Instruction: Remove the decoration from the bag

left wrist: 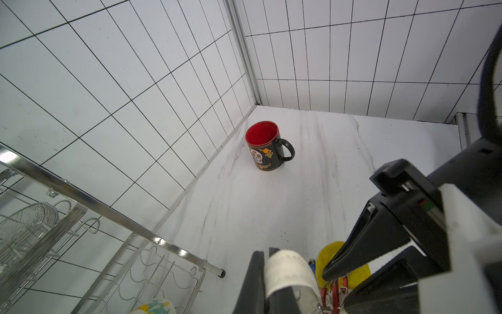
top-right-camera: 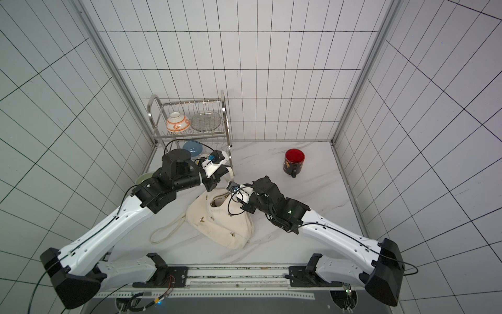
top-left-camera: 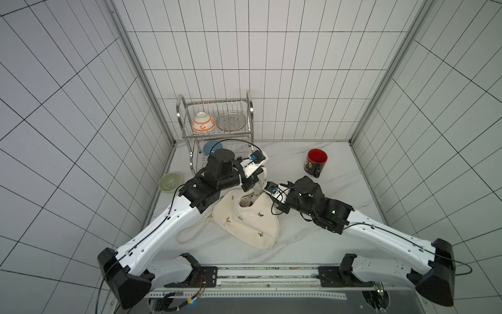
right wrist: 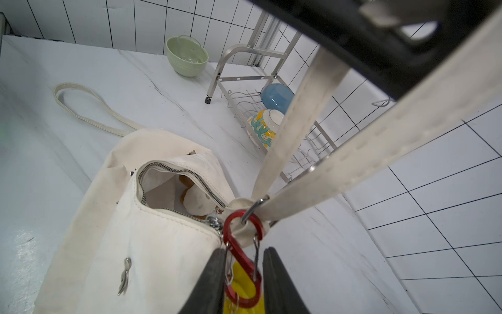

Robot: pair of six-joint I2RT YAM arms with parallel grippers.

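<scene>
The cream bag [top-left-camera: 245,219] lies on the counter, its zipped mouth gaping in the right wrist view. Its strap [right wrist: 360,157] rises to my left gripper, which is shut on the strap's loop. A red S-shaped carabiner [right wrist: 243,259] hangs at the strap's metal ring, with a yellow decoration [right wrist: 240,285] behind and below it. My right gripper is part open, one finger on each side of the carabiner; whether either finger touches it I cannot tell. In the left wrist view, the yellow decoration [left wrist: 326,259] shows beside the right gripper's dark fingers [left wrist: 360,240].
A metal dish rack [top-left-camera: 214,133] with bowls stands at the back left, close to my left arm. A green bowl [top-left-camera: 170,181] sits left of the bag. The red-and-black mug [top-left-camera: 315,162] stands at the back right, with bare counter around it.
</scene>
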